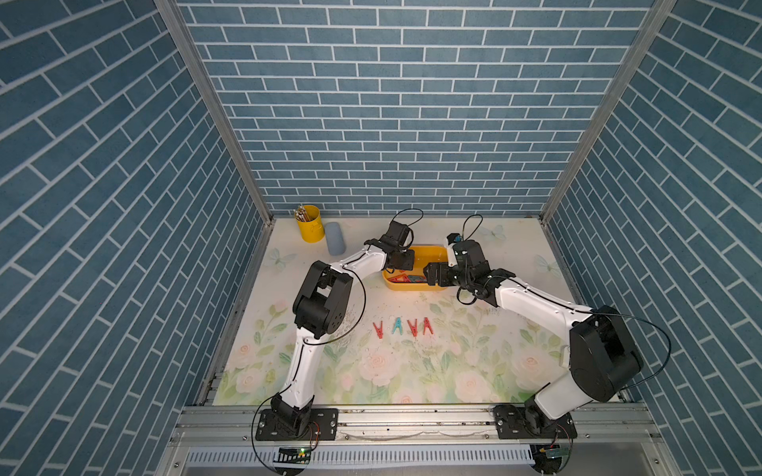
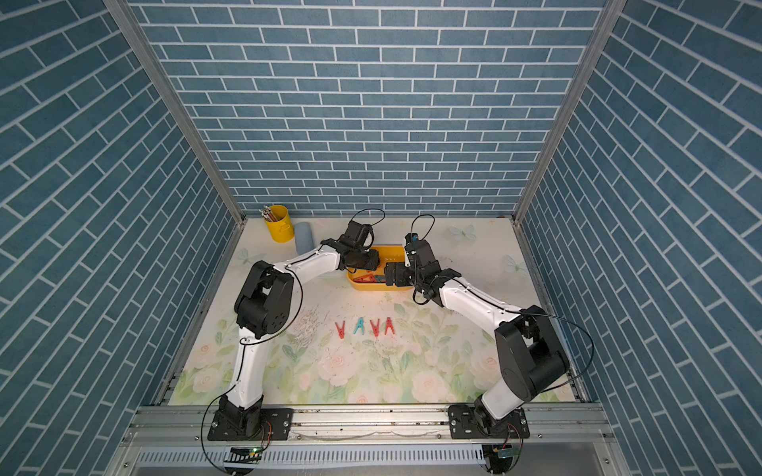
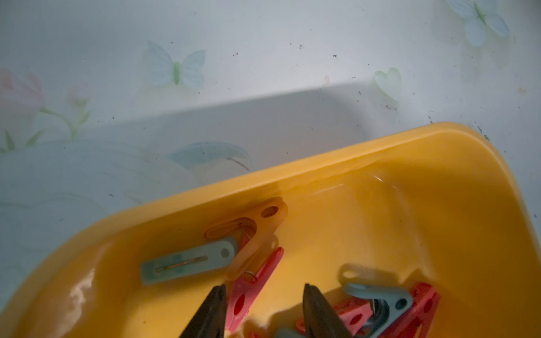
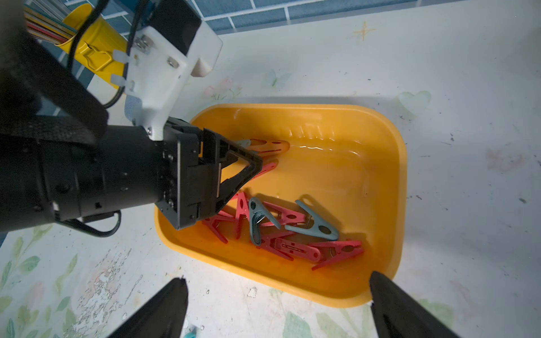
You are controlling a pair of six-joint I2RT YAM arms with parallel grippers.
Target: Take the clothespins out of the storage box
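Observation:
A yellow storage box (image 4: 349, 174) holds several red, blue and orange clothespins, among them an orange one (image 3: 267, 217), a pale blue one (image 3: 186, 264) and a red one (image 3: 245, 295). My left gripper is over the box's left part, part open above these pins, nothing seen held. My right gripper stands open at the box's front right, nothing between its fingers. Several clothespins (image 1: 412, 327) lie in a row on the table in front of the box.
A yellow cup (image 1: 311, 227) with sticks and a blue-grey object (image 1: 334, 239) stand at the back left. Flowered table surface (image 1: 500, 365) is free at front and right; tiled walls surround it.

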